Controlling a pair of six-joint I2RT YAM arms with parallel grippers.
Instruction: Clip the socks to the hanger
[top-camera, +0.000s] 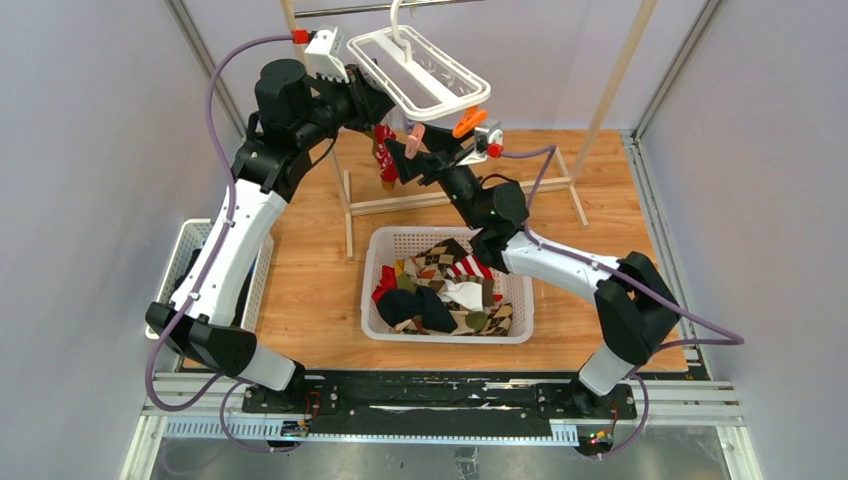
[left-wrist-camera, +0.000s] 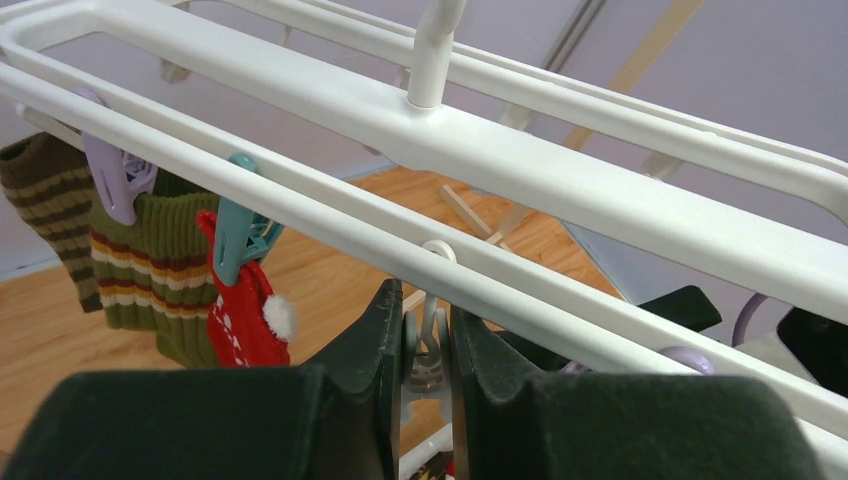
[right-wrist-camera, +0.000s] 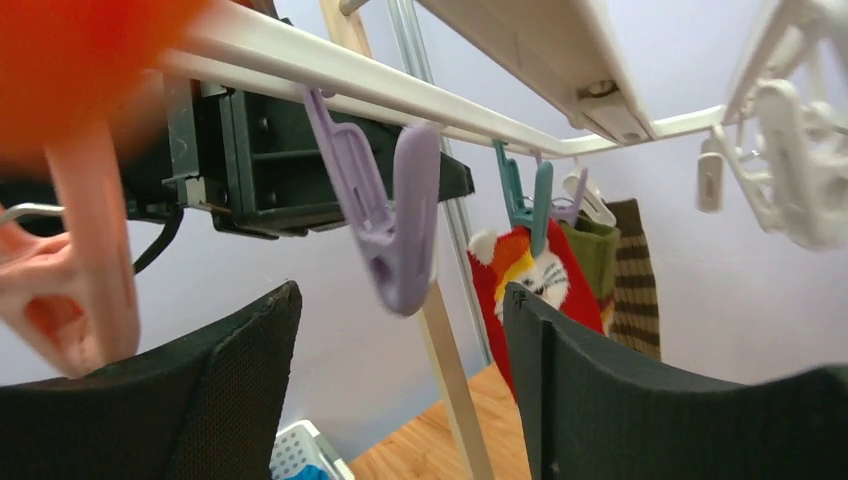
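The white hanger (top-camera: 470, 92) hangs at the top of the top view. My left gripper is shut on a pale clip (left-wrist-camera: 437, 250) under the hanger's near bar. A red sock (left-wrist-camera: 245, 315) hangs from a teal clip (left-wrist-camera: 235, 225), and a striped green sock (left-wrist-camera: 150, 265) from a purple clip (left-wrist-camera: 112, 175) beyond it. In the right wrist view, my right gripper stands open below an empty purple clip (right-wrist-camera: 415, 215), apart from it, with nothing between its fingers. A pink clip (right-wrist-camera: 95, 250) and a blurred orange clip (right-wrist-camera: 80, 70) hang close on the left.
A white basket (top-camera: 375, 325) of mixed socks stands on the table below. Another basket (top-camera: 262, 280) is at the left, partly behind my left arm. The wooden stand (top-camera: 400, 203) crosses behind. White empty clips (right-wrist-camera: 790, 160) hang along the hanger's other side.
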